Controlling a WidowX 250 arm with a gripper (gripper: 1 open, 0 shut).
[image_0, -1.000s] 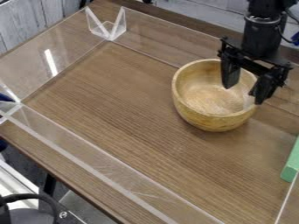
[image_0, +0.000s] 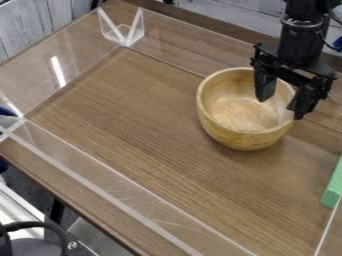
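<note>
The black gripper (image_0: 283, 94) hangs over a wooden bowl (image_0: 241, 125) at the upper right of the view, its fingers spread open at the right part of the bowl, one near the inside and one by the rim. I see nothing held between the fingers. The bowl's inside looks empty.
A clear plastic object (image_0: 122, 25) stands at the upper left. A green object (image_0: 333, 182) lies at the right edge. Black cables (image_0: 27, 240) are at the bottom left corner. The wooden table (image_0: 120, 140) is clear at left and front.
The gripper has shifted very slightly, with the bowl staying about where it was.
</note>
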